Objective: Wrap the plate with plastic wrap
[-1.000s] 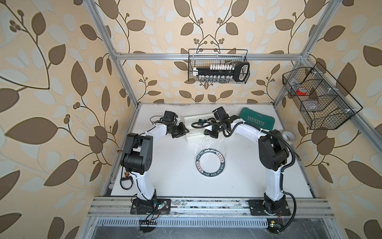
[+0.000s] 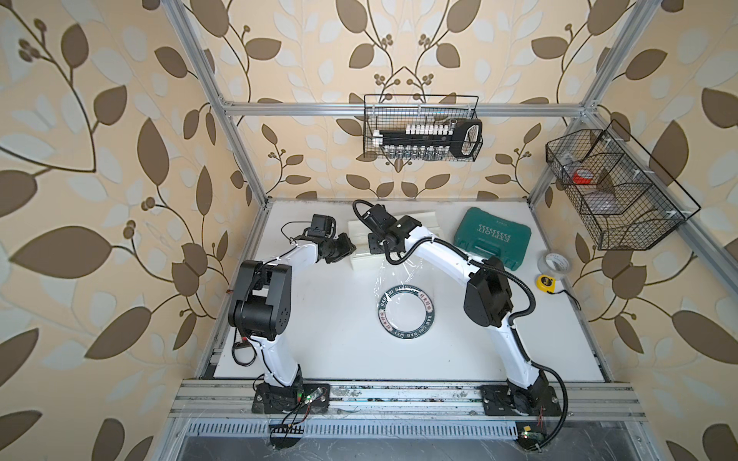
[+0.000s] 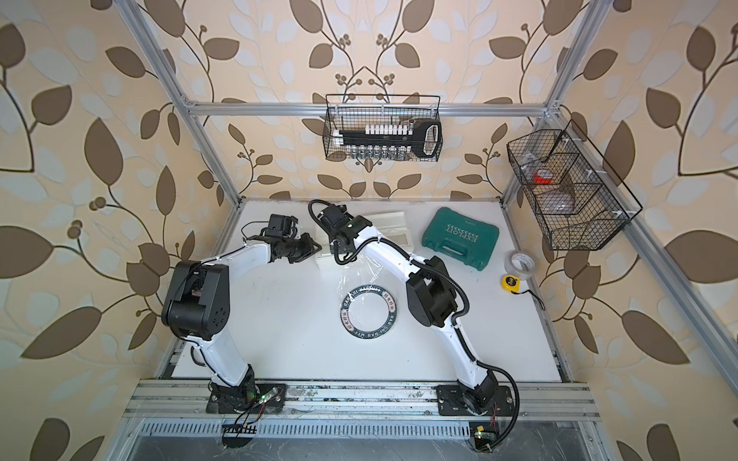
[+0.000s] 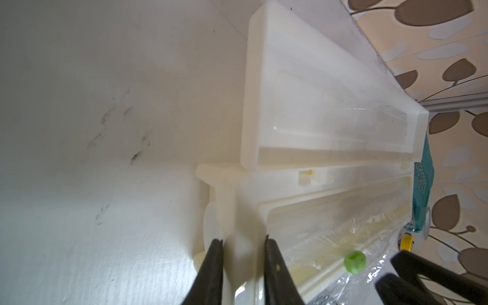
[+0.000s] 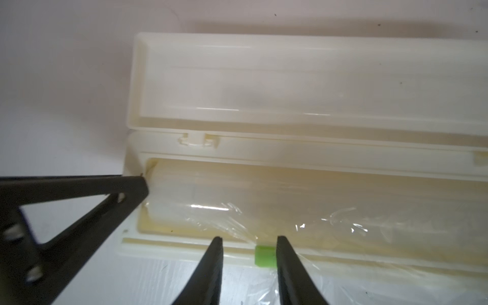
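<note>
The plate (image 2: 426, 311), white with a dark patterned rim, lies on the table in front of the cream wrap box (image 5: 305, 137). Clear plastic wrap (image 2: 399, 273) stretches from the box toward the plate; how far it covers the plate is hard to tell. My left gripper is shut on the box's left end wall. Above the box's front edge, my right gripper stands part open, its fingertips close to the green slider (image 5: 264, 256). Whether they touch it cannot be told. The wrap roll (image 5: 213, 198) sits inside the box under its opened lid (image 5: 305, 81).
A green case (image 2: 492, 236) lies right of the box. Tape roll (image 2: 554, 264) and yellow tape measure (image 2: 545, 282) sit near the right edge. Wire baskets (image 2: 421, 126) hang at the back and right. The table's front is clear around the plate.
My right gripper has swung left along the box, now hiding the green slider from above. Compared with a second ago, the box and my left gripper have shifted slightly left.
</note>
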